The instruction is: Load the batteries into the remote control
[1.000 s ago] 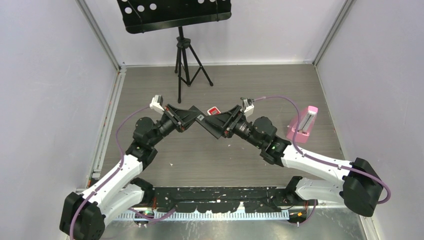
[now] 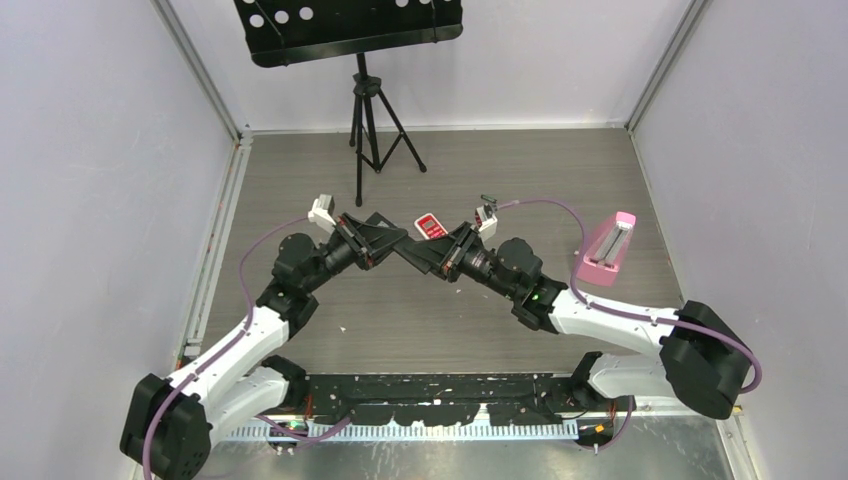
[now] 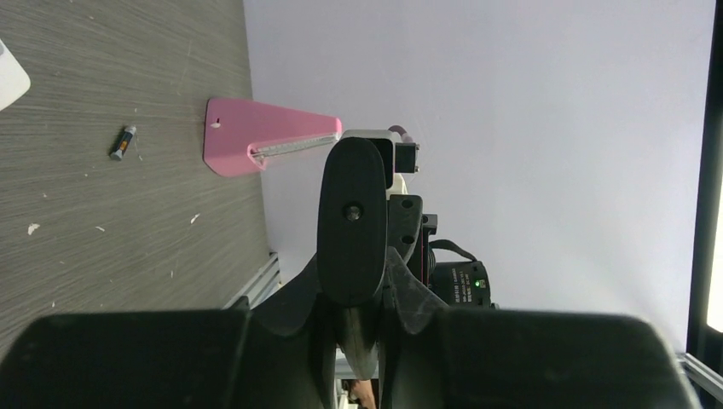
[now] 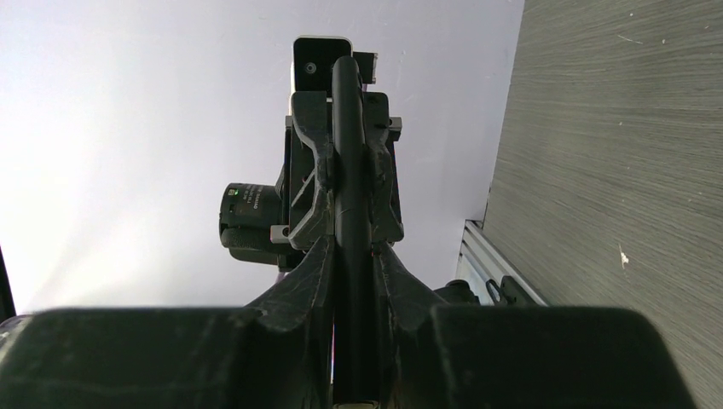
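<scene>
In the top view my left gripper [image 2: 392, 232] and right gripper [image 2: 418, 254] meet over the middle of the floor. Both are shut on a dark remote control [image 4: 349, 170], seen edge-on in the right wrist view and end-on in the left wrist view [image 3: 351, 230]. Its battery compartment is not visible. A battery [image 3: 123, 142] lies on the floor in the left wrist view. A red-and-white object [image 2: 430, 226] lies just behind the grippers, partly hidden in the top view.
A pink holder [image 2: 606, 255] stands at the right. A black music stand [image 2: 365, 88] stands at the back. The grey floor [image 2: 350, 310] around the arms is mostly clear.
Both wrists have shifted slightly, and the right arm's elbow has moved left. The dark remote control between the grippers is now more covered by them in the top view.
</scene>
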